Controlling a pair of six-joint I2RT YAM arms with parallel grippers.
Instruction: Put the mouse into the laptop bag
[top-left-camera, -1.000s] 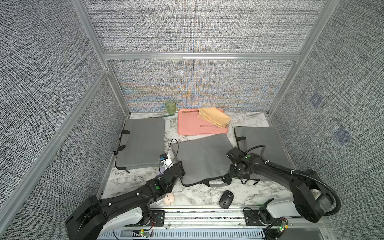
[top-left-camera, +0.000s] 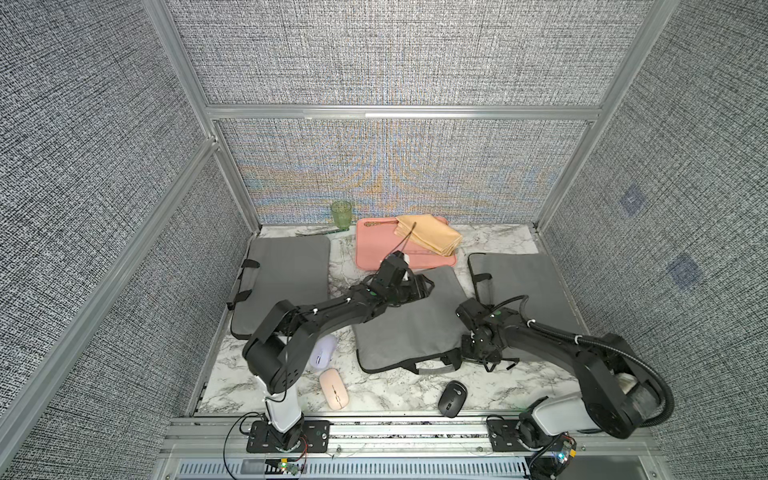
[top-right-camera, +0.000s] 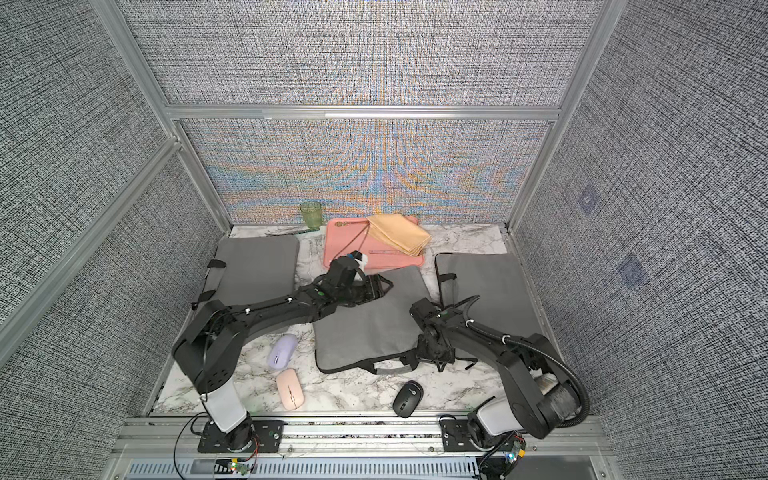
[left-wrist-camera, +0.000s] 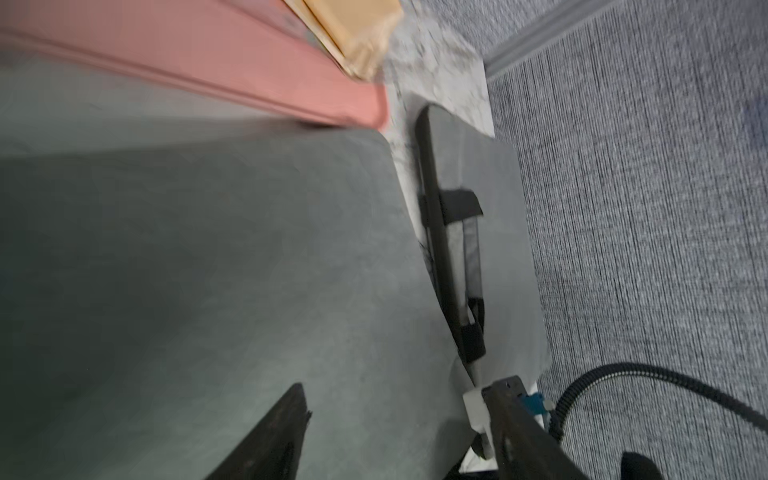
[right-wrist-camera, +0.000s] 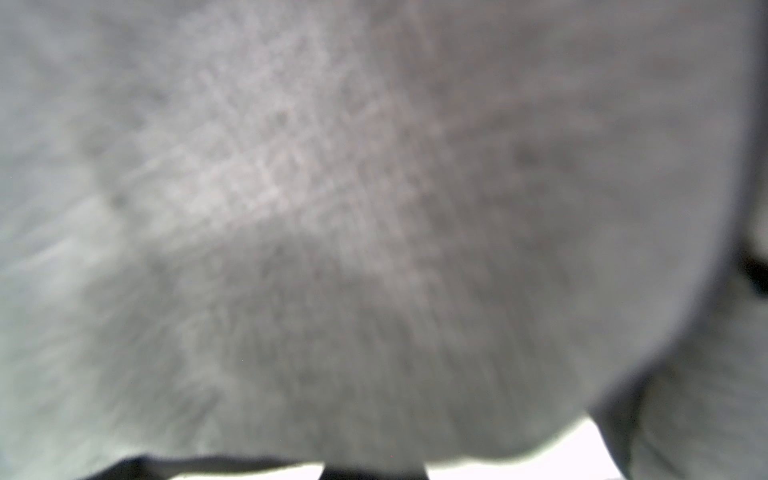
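Observation:
Three mice lie on the marble table: a lavender mouse (top-left-camera: 323, 352) and a pink mouse (top-left-camera: 334, 389) at front left, a black mouse (top-left-camera: 453, 398) at front centre. The middle grey laptop bag (top-left-camera: 408, 328) lies flat, its handle facing the front. Over that bag's back part, my left gripper (top-left-camera: 424, 286) is open; its fingers (left-wrist-camera: 276, 436) stand well apart with nothing between them in the left wrist view. At the bag's front right corner is my right gripper (top-right-camera: 436, 353), shut. Blurred grey fabric fills the right wrist view and hides its fingertips.
Other grey bags lie at the left (top-left-camera: 284, 280) and right (top-left-camera: 528, 288). Behind the middle bag is a pink tray (top-left-camera: 372, 256) with a yellow cloth (top-left-camera: 428, 232); a green cup (top-left-camera: 341, 213) stands beside it. Bare table shows at front centre.
My left arm has swung forward and right, from beside the middle bag's left edge to over its back part. The right arm has shifted slightly, its gripper staying near the bag's corner.

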